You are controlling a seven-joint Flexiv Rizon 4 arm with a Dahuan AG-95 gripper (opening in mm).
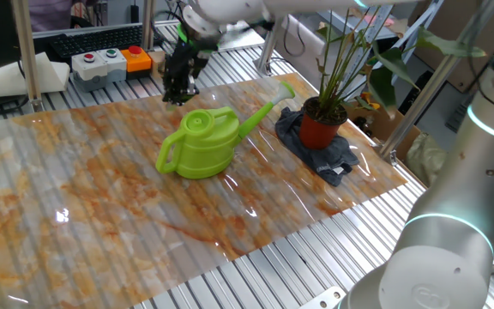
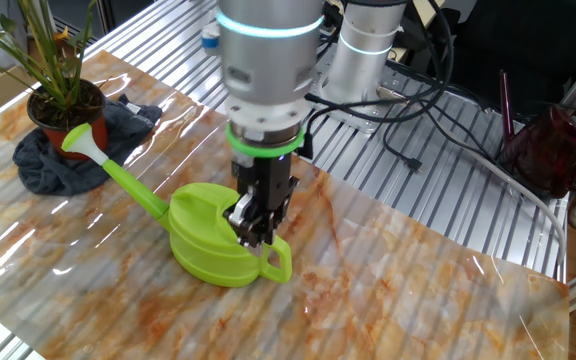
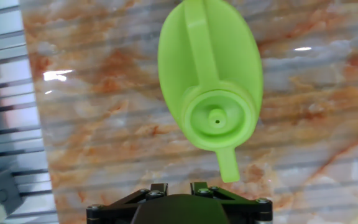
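Note:
A bright green watering can (image 1: 201,146) stands upright on the marbled sheet, its spout pointing toward the potted plant (image 1: 319,129). The plant's terracotta pot rests on a dark grey cloth (image 1: 337,160). My gripper (image 1: 178,99) hangs above the sheet's far edge, behind the can and apart from it. From the opposite side, the gripper (image 2: 253,230) overlaps the can's handle end in the picture. In the wrist view the can's round lid and the top of its handle (image 3: 228,165) lie ahead of my fingertips, which stand a little apart with nothing between them.
A grey and orange button box (image 1: 110,67) and a keyboard (image 1: 101,39) sit beyond the sheet's far edge. A dark red watering can (image 2: 553,150) stands at the far right of the second exterior view. The sheet's left half (image 1: 50,206) is bare.

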